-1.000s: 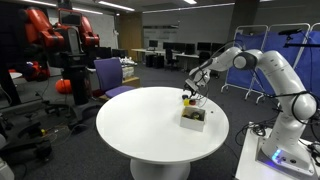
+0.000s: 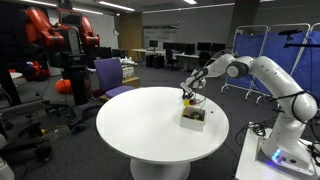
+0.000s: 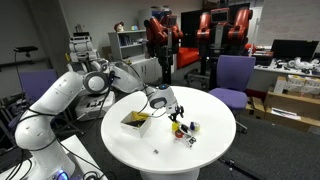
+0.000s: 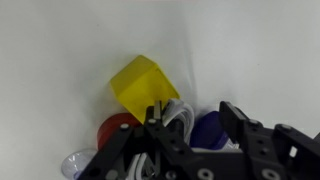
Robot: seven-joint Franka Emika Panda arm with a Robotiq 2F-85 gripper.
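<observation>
In the wrist view, my gripper is over a small cluster of objects, its two dark fingers apart. A yellow block lies beside the left finger, partly covered by it. Between the fingers is a pale, curved, striped thing; I cannot tell whether they touch it. Below are a red round object and a dark blue one, both partly hidden by the gripper. From outside, the yellow block stands on the white table just under the gripper.
An open box with dark things inside stands on the table near the cluster. A clear round object lies at the wrist view's lower left. Much of the tabletop away from the cluster and box is bare.
The arm has shifted slightly, with its gripper coming down close to the cluster by the yellow block. The box has stayed in place.
</observation>
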